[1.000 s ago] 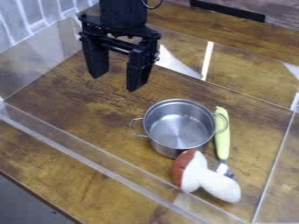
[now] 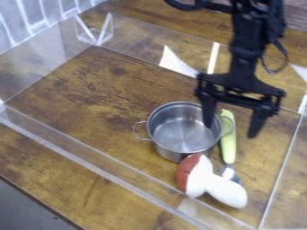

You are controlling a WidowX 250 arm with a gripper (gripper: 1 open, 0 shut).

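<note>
My black gripper (image 2: pixel 234 117) hangs open over the right rim of the steel pot (image 2: pixel 180 137) and the upper part of a green-handled utensil (image 2: pixel 228 146), blurred, with nothing seen between its fingers. The pot stands upright on the wooden table. A toy mushroom (image 2: pixel 210 184) with a red-brown cap and white stem lies on its side in front of the pot, beside the lower end of the utensil.
Clear plastic walls (image 2: pixel 84 153) edge the wooden table (image 2: pixel 84 99) around the work area. The left half of the table is bare. A white piece (image 2: pixel 178 60) stands at the back wall.
My gripper has moved from the upper left to the right, over the pot and the green-handled utensil. The objects on the table look unchanged.
</note>
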